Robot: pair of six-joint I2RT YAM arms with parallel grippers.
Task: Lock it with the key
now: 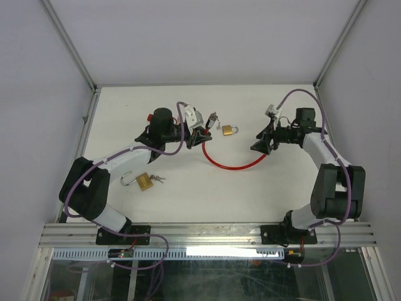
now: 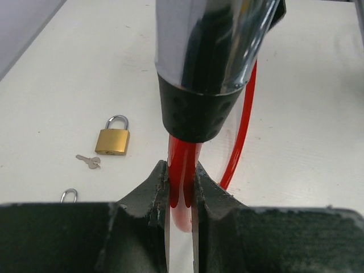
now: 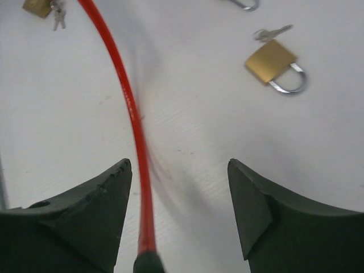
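Observation:
A red cable lock hangs in a curve between my arms. Its metal barrel [image 2: 213,40] with a black collar [image 2: 193,111] stands above my left gripper, which is shut on the red cable [image 2: 183,162] just beneath. The top view shows the barrel [image 1: 212,119] beside the left fingertips. My right gripper is open; the cable's other stretch [image 3: 136,122] runs toward it, with a dark end [image 3: 148,263] low between the fingers, apparently not gripped. Seen from above, that stretch [image 1: 235,167] dips below both grippers. I cannot make out a key in the barrel.
Behind the cable lie a brass padlock [image 1: 229,130] and a small key [image 1: 218,125]. An open padlock [image 1: 145,182] with keys [image 1: 158,178] lies at front left. A bit of a red padlock shows behind the left arm. The front middle is clear.

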